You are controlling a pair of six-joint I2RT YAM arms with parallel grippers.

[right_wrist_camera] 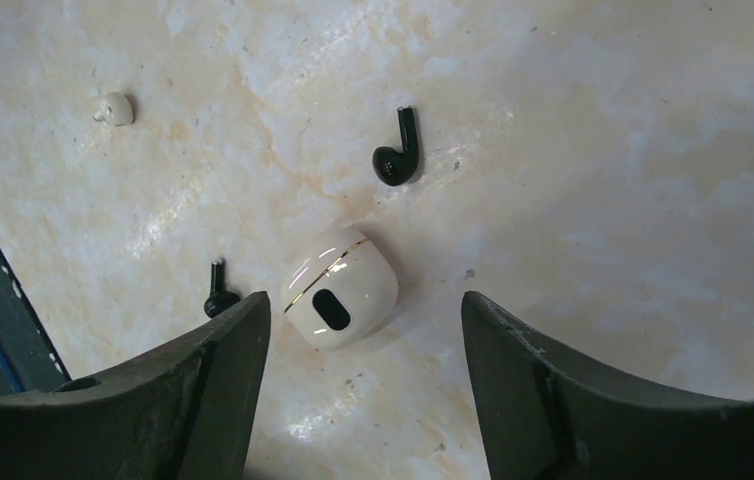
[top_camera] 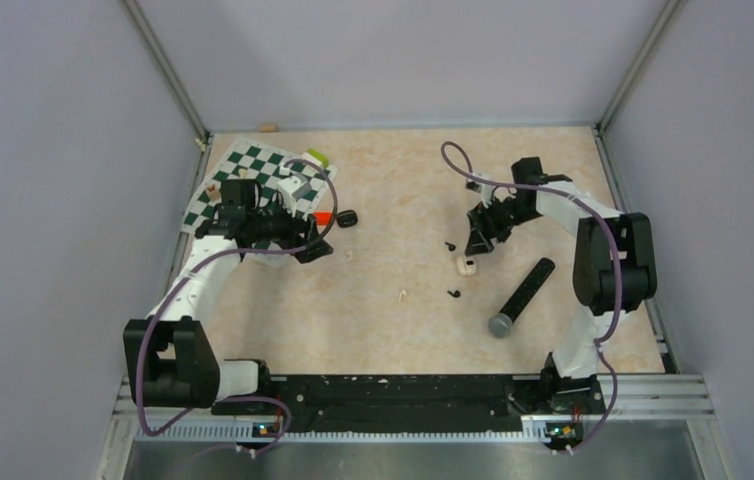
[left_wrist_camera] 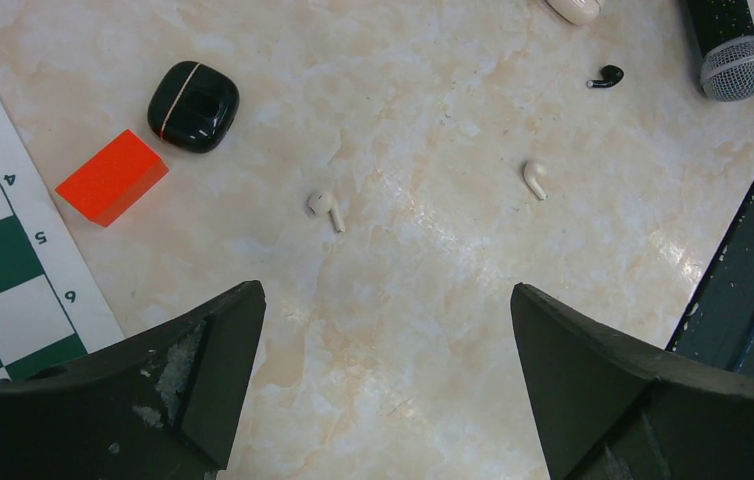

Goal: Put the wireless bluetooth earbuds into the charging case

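Note:
A white charging case [right_wrist_camera: 343, 290], closed, with a black oval spot, lies on the table ahead of my right gripper, whose fingers stand apart with nothing between them. Two black earbuds lie loose close by: one black earbud [right_wrist_camera: 400, 150] and another black earbud [right_wrist_camera: 221, 291]. A black case [left_wrist_camera: 193, 106], also closed, rests beside the orange block on the left. Two white earbuds lie apart on the bare table, a nearer white earbud [left_wrist_camera: 325, 207] and a farther white earbud [left_wrist_camera: 534, 177]. Over the left side hovers my left gripper, open and empty.
An orange-red block [left_wrist_camera: 113, 180] sits at the edge of the green-and-white checkered board [left_wrist_camera: 13, 230]. A black microphone [top_camera: 523, 295] lies right of the white case. The table's middle and back are mostly clear.

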